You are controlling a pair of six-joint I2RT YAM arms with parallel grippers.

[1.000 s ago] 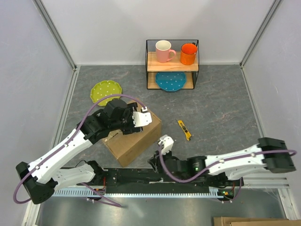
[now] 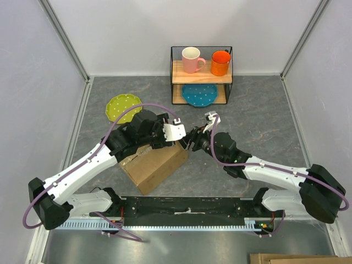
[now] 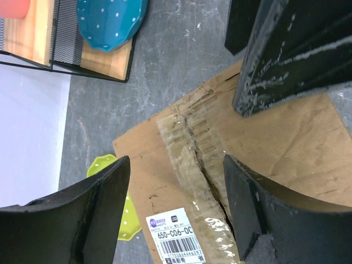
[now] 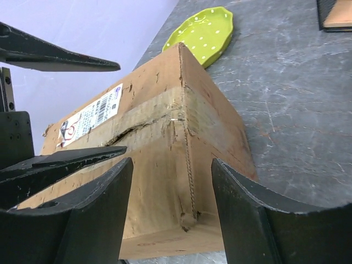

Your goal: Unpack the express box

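Note:
The cardboard express box (image 2: 159,169) stands left of centre under my left arm. In the left wrist view, clear tape (image 3: 181,157) covers its top seam, along which a dark gap runs, and a white barcode label (image 3: 175,237) lies beside it. My left gripper is open above the box top, nothing between its fingers. Open and empty too, my right gripper faces the box's taped end. The left gripper's fingers (image 4: 82,162) reach over the box in the right wrist view. No cutter shows now; the right arm covers part of the floor.
A yellow dotted plate (image 2: 122,106) lies behind the box. At the back stands a rack (image 2: 201,79) with a pink mug (image 2: 191,59), an orange mug (image 2: 220,62) and a blue plate (image 2: 199,95). Grey floor on the right is clear. Another cardboard edge (image 2: 297,258) shows bottom right.
My right arm has swung from the front edge up to the box's right side, covering where a yellow cutter lay one second ago. The left gripper has shifted slightly right and back.

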